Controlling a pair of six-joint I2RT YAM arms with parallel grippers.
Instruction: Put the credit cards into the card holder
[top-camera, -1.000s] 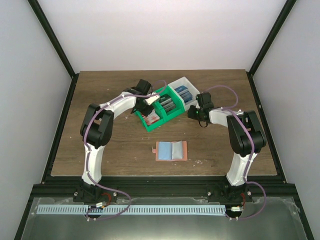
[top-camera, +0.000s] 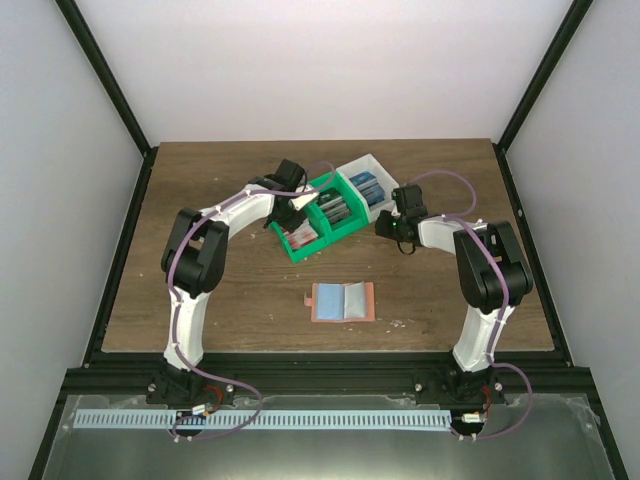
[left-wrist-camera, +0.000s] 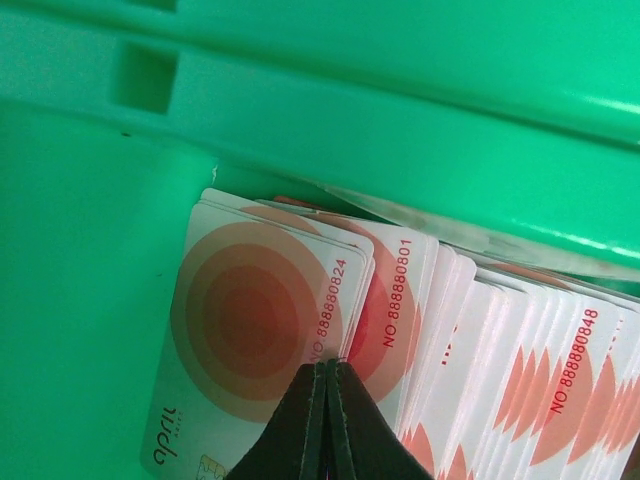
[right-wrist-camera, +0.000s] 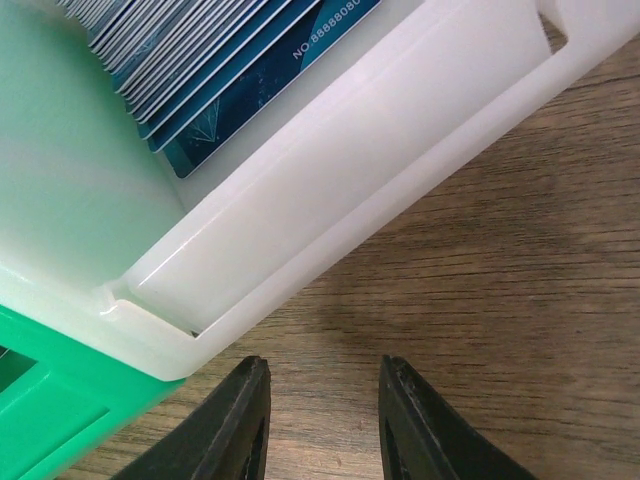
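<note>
In the left wrist view my left gripper is shut at the right edge of the front white-and-red credit card (left-wrist-camera: 255, 310), with the card's edge at its fingertips. More red cards (left-wrist-camera: 565, 390) lean in a row to the right, inside the green box (top-camera: 295, 255). From above, this gripper (top-camera: 296, 222) hides part of that compartment. My right gripper stands open over bare wood, nothing between its fingers, beside the white box (right-wrist-camera: 370, 190). The card holder (top-camera: 369, 302) lies unfolded on the front part of the table, its pale blue and grey sleeves facing up.
Dark green-grey cards (top-camera: 333, 207) stand in the green box's other compartment, and blue cards (right-wrist-camera: 265, 85) fill part of the white box. The box walls (left-wrist-camera: 400, 140) rise close to the left fingers. Around the card holder the wooden table (top-camera: 240, 310) is clear.
</note>
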